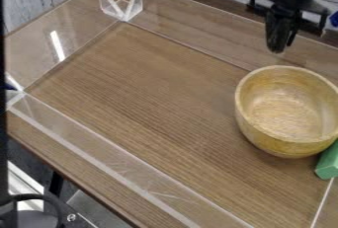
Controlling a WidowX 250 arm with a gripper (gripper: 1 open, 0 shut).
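Note:
The black gripper point(280, 33) hangs at the top right of the camera view, above the back of the wooden table, shut with nothing visible between its fingers. A large round beige bowl point(284, 99) sits on the table at the right, in front of the gripper and apart from it. A green object point(326, 159) lies at the right edge, beside the bowl.
A clear folded plastic piece point(122, 3) stands at the back left. A small blue object point(11, 96) is at the left edge, and dark cables point(34, 204) at the bottom left. The middle of the wooden table point(132, 94) is clear.

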